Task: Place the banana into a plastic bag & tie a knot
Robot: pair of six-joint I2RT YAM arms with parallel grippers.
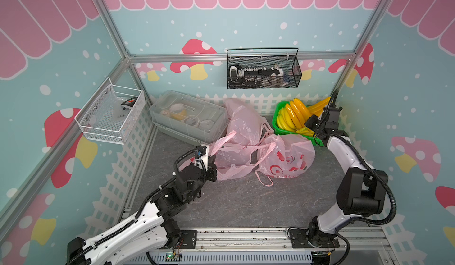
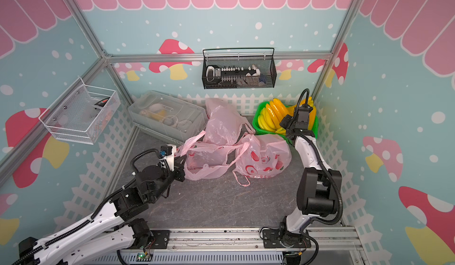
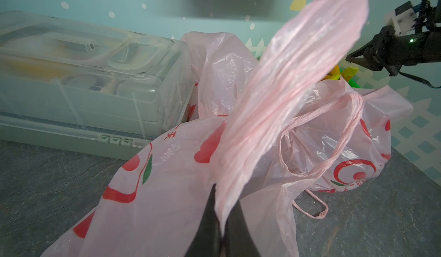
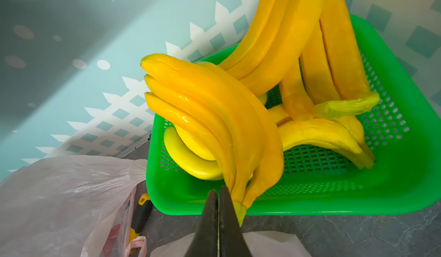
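Note:
In the right wrist view a yellow banana bunch (image 4: 229, 114) lies on other bananas in the green basket (image 4: 156, 188), its stem end toward me over the near rim. My right gripper is shut with nothing between its fingers; the stem is just beyond the tips. My left gripper is shut on a handle of the open pink plastic bag (image 3: 183, 165), holding that handle up. Seen from above, the bag (image 1: 232, 163) spreads on the floor, its other handle looping to the right.
A filled pink bag (image 1: 286, 158) stands between the open bag and the basket. Another pink bag (image 1: 244, 120) sits behind, beside a lidded clear box (image 1: 189, 115). The front floor (image 1: 260, 203) is clear.

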